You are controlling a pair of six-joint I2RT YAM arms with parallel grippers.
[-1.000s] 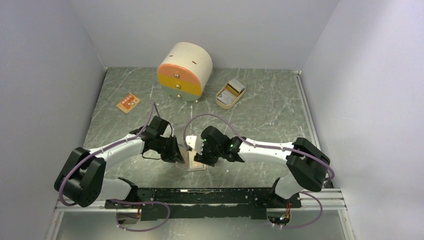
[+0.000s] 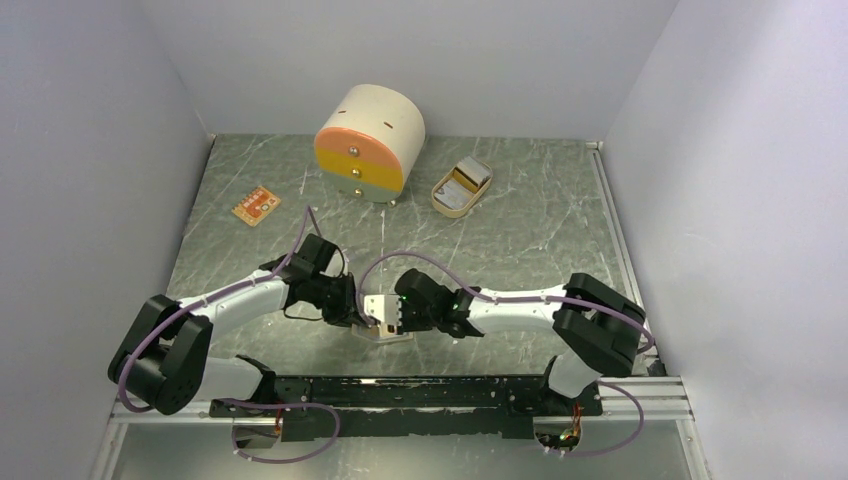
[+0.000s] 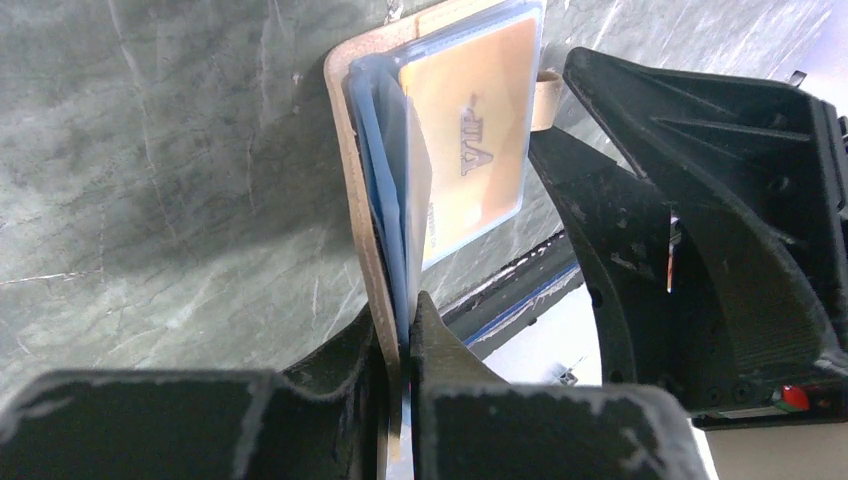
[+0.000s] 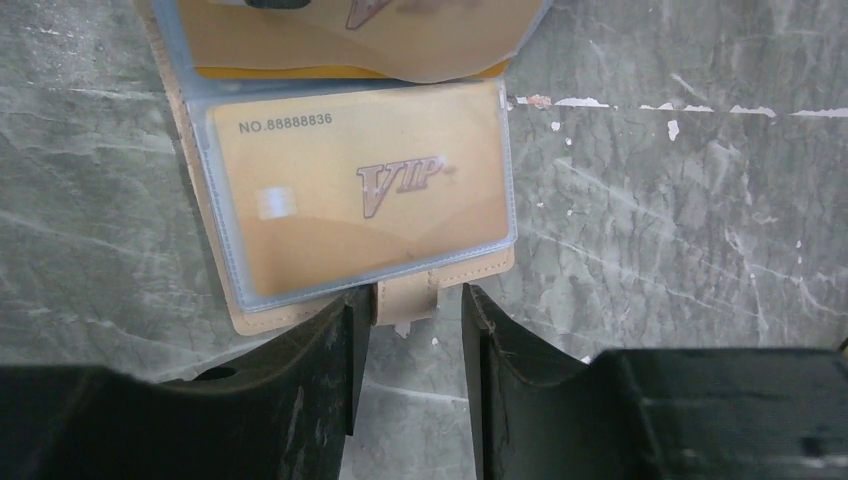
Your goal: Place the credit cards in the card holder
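The card holder (image 3: 352, 120) lies open at the table's front middle, a clear sleeve with a tan VIP card (image 4: 365, 190) inside and a small strap tab (image 4: 405, 297) on its edge. My left gripper is shut on the holder's cover and sleeves, which stand up between its fingers. My right gripper is part open around the strap tab, its fingertips at either side of it; whether they touch it I cannot tell. In the top view both grippers hide much of the holder.
A striped drawer box (image 2: 360, 155) stands at the back, a tray (image 2: 451, 208) with cards to its right, an orange card (image 2: 256, 205) at the left. The table's right side is clear.
My right arm has shifted slightly left and its gripper has moved in to the holder's edge. The left gripper stays nearly in place.
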